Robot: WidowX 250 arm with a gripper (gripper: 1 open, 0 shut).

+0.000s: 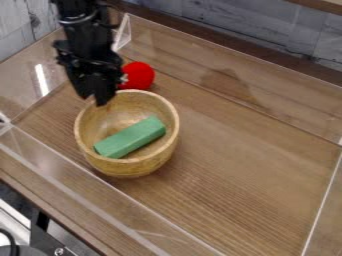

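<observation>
A round wooden bowl sits on the tabletop with a green rectangular block lying inside it. My gripper is above and behind the bowl, at its back left, apart from the green block; whether its fingers are open or shut is hard to make out. A red round object lies behind the bowl, right of the gripper.
The wooden table is bare to the right and in front of the bowl. A pale edge strip runs along the left side, with dark space beyond the lower-left corner.
</observation>
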